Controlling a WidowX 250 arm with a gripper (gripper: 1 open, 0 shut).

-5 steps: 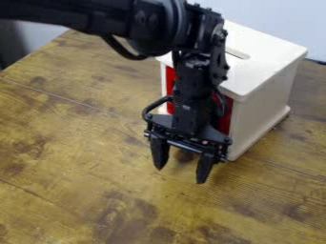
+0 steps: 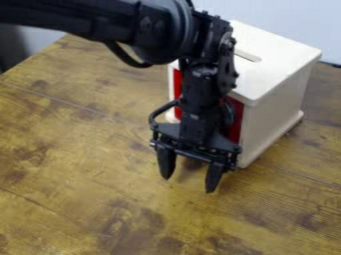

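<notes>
A black robot arm reaches in from the upper left and bends down to my gripper, which hangs low with its two fingers apart and nothing between them. Directly behind it stands a pale wooden box with a slot in its top. The box's red front panel shows only in part, mostly hidden by the arm and gripper.
The brown wooden table is bare to the left of and in front of the gripper. A white wall rises behind the box at the upper right.
</notes>
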